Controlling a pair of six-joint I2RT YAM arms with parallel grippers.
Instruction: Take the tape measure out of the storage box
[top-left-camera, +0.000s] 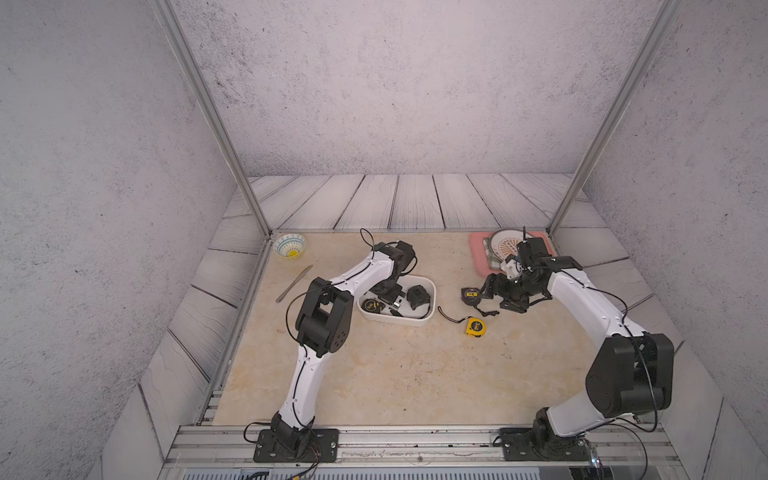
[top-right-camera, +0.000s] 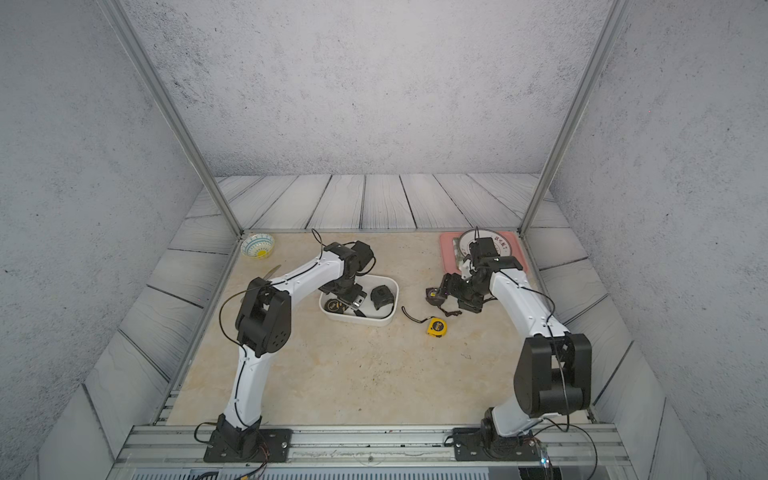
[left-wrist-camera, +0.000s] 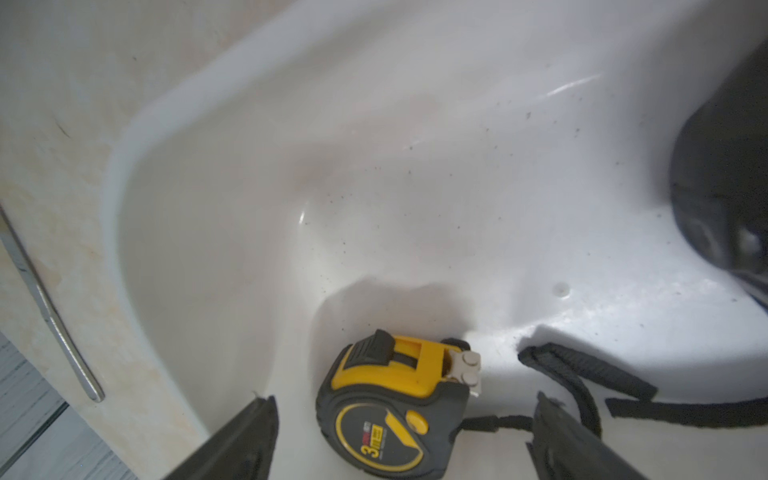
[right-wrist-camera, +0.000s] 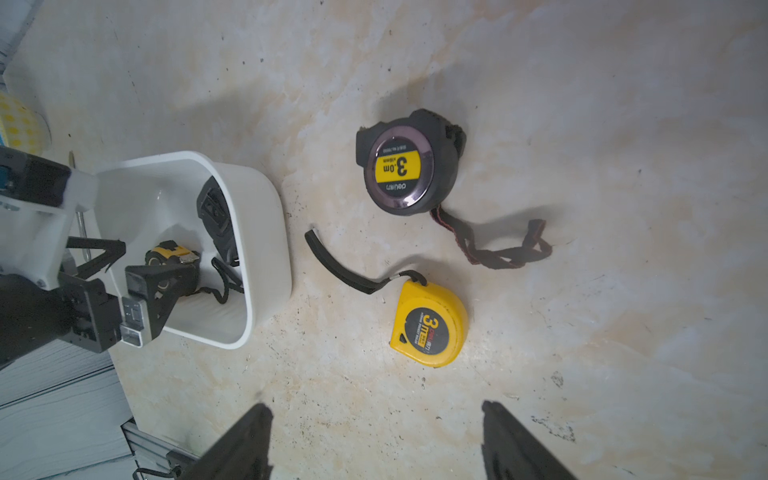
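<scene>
In the white storage box (top-left-camera: 413, 321) lies a black-and-yellow tape measure (left-wrist-camera: 392, 404), label up, near one corner, its black strap trailing off. A second, all-black tape measure (right-wrist-camera: 217, 217) is in the same box, against the wall nearer the right arm. My left gripper is open over the box; the black-and-yellow tape measure shows between its blurred fingers, not gripped. My right gripper stands open above the table, clear of the box, with nothing between its fingers.
On the table lie a black tape measure (right-wrist-camera: 408, 164) and a yellow one (right-wrist-camera: 432, 324), both with straps. A metal knife (top-left-camera: 293, 284), a patterned bowl (top-left-camera: 289, 245) and a pink tray (top-left-camera: 480, 254) with a white patterned plate (top-left-camera: 509, 242) stand farther back. The table's front is clear.
</scene>
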